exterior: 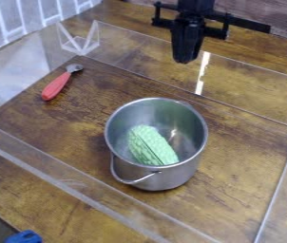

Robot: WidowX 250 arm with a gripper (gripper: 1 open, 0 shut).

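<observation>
A steel pot [184,161] with a wire handle stands on the wooden board in the lower middle, holding a light green ribbed object [150,143]. My black gripper [185,55] hangs at the top, above and behind the pot, shut, with nothing visible between its fingers. A red-handled utensil [57,84] lies at the left.
Clear panels border the wooden work area [57,142]. A white patterned backdrop [9,19] is at the top left, a small blue object [23,237] at the bottom left. The right side of the board is clear.
</observation>
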